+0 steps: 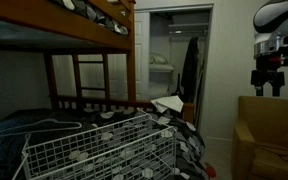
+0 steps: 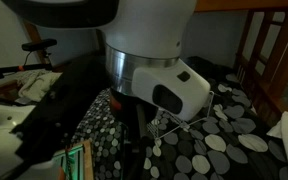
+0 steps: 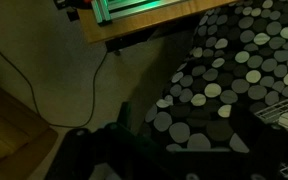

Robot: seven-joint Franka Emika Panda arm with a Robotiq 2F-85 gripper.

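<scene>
My gripper (image 1: 267,91) hangs high at the right in exterior view 1, above the armchair, its two fingers spread and pointing down. The fingers stand open in the wrist view, with no held object visible between the dark fingers. A white wire rack (image 1: 102,150) stands on the bed in exterior view 1. Behind it on the left, a pale clothes hanger (image 1: 36,126) lies on dark cloth. A white folded item (image 1: 168,103) rests on the dotted bedding. In exterior view 2 my arm covers much of the scene, and its gripper is hard to make out.
A tan armchair (image 1: 267,137) is below my gripper. The bunk bed's wooden post (image 1: 141,55) and upper bunk limit room at the left. Dotted bedding (image 3: 229,75) spreads below the wrist camera, beside a wooden-edged surface (image 3: 149,28). A cable (image 3: 26,80) runs over the floor.
</scene>
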